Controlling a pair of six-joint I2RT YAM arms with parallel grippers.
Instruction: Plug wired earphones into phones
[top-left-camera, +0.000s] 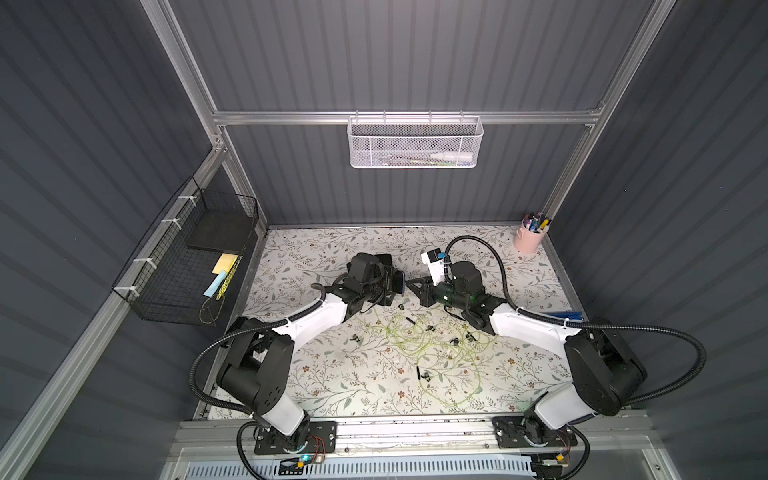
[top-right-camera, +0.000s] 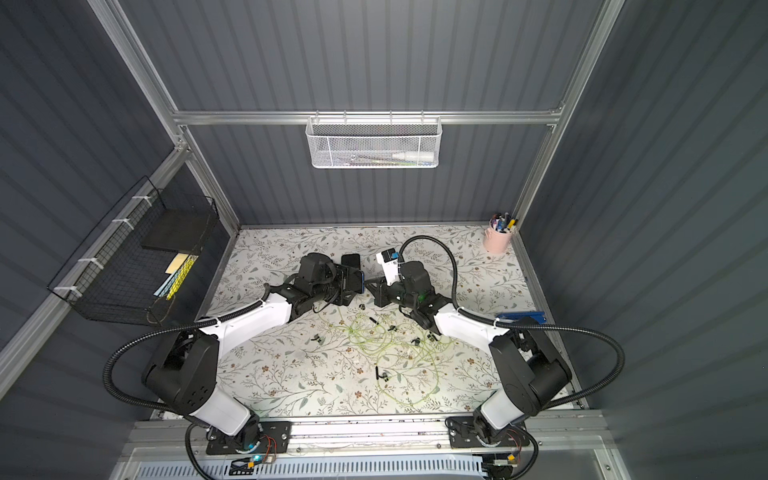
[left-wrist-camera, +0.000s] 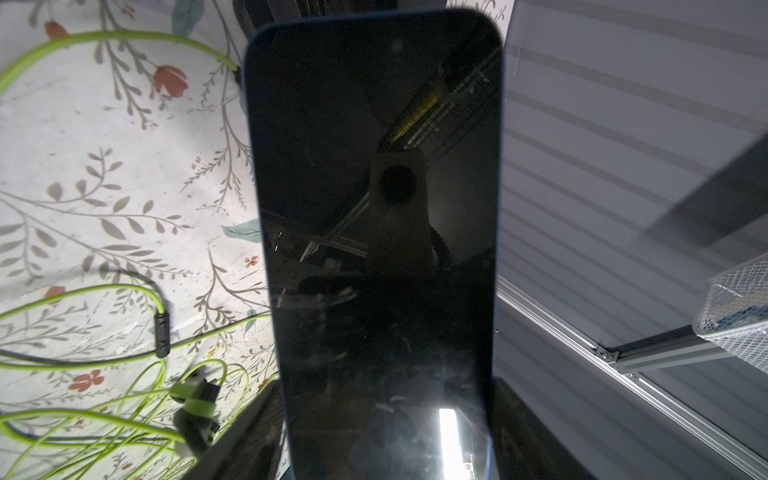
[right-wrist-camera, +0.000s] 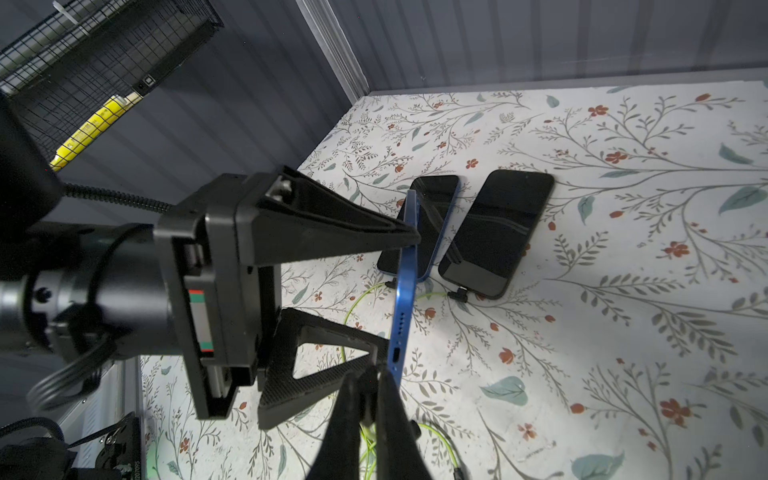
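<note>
My left gripper is shut on a blue-edged phone (right-wrist-camera: 405, 296), one finger above and one below its edge. In the left wrist view the dark screen of this phone (left-wrist-camera: 384, 240) fills the middle. Its bottom edge, with a small port, faces my right gripper. That gripper is shut on a small black earphone plug (right-wrist-camera: 369, 390), mostly hidden between the dark fingers. The plug overlaps the phone's lower end in the right wrist view; whether they touch, I cannot tell.
Two more phones, a blue-edged phone (right-wrist-camera: 436, 212) and a black phone (right-wrist-camera: 500, 232), lie behind with plugs at their near ends. Tangled green cables (top-left-camera: 412, 336) cover the table's middle. A pink pen cup (top-left-camera: 529, 238) stands back right, with clear table left of it.
</note>
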